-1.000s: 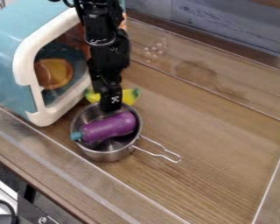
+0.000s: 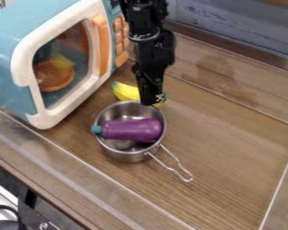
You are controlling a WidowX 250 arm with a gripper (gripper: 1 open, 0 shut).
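Note:
My black gripper (image 2: 153, 90) hangs above and behind a steel pot (image 2: 147, 154), near a yellow banana-like object (image 2: 125, 92) on the wooden counter. It appears shut, with nothing visible between its fingers, though the tips are small and dark. A purple eggplant-like object (image 2: 132, 129) with a teal end lies in the pot, whose wire handle points to the front right.
A blue toy microwave (image 2: 14, 63) with a white-framed opening and an orange item (image 2: 53, 75) inside stands at the left. The counter (image 2: 230, 144) is clear on the right, with a wall behind.
The gripper has moved right and up, away from the pot. The pot and purple object have shifted slightly over the last second.

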